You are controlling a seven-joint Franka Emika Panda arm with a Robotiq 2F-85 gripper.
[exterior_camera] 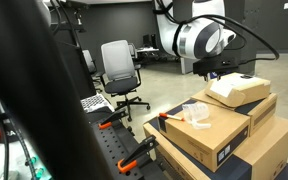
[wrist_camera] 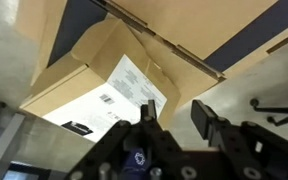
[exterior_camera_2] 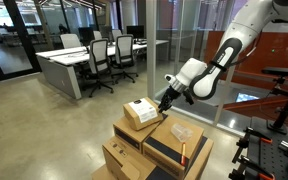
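My gripper [exterior_camera: 210,74] hangs beside a small cardboard box [exterior_camera: 246,93] with a white sheet [exterior_camera: 223,87] on its face. From the wrist, the open gripper has nothing held between its fingers, and the white label [wrist_camera: 137,82] on the small box [wrist_camera: 59,92] lies close to one finger. In exterior view 2 the gripper [exterior_camera_2: 164,105] stands just right of that box [exterior_camera_2: 141,114]. A clear plastic container [exterior_camera: 195,111] and a red-orange stick-like item [exterior_camera: 171,116] lie on the larger box's top.
Large cardboard boxes [exterior_camera: 224,143] carry these things, their edges dropping to the floor. A small clear plastic piece juts out by the container. Office chairs [exterior_camera: 120,66] and desks stand behind, with open floor [exterior_camera_2: 49,135] to the left in exterior view 2.
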